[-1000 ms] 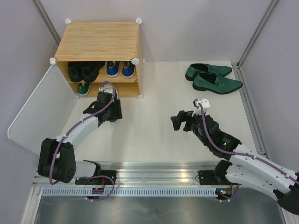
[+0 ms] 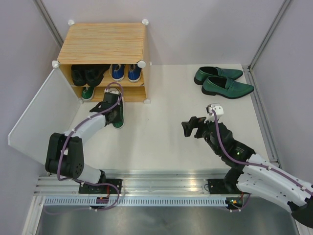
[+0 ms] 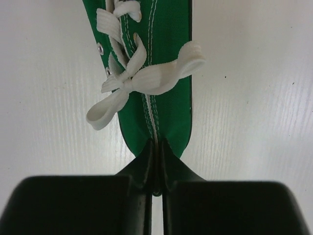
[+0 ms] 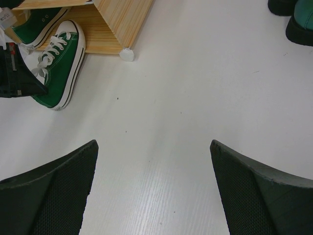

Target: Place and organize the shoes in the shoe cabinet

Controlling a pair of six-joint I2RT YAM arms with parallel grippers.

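Observation:
A green canvas sneaker with white laces (image 3: 171,112) has its heel between the shut fingers of my left gripper, just in front of the cabinet's lower shelf. The wooden cabinet (image 2: 105,41) holds black shoes (image 2: 88,74) and blue shoes (image 2: 118,72) on the upper shelf, and another green sneaker (image 2: 88,93) below. Two green loafers (image 2: 227,87) rest at the back right of the floor. My right gripper (image 2: 193,126) stands open and empty over the middle-right floor, its two fingers wide apart in the right wrist view.
A white open door panel (image 2: 41,115) stands left of my left arm. The floor between the cabinet and my right gripper is clear. Metal rails (image 2: 146,174) run along the front edge.
My left arm has shifted slightly left, uncovering more of the sneaker in the top view. My right gripper has moved slightly right. The shoes in the cabinet and the loafers look unchanged.

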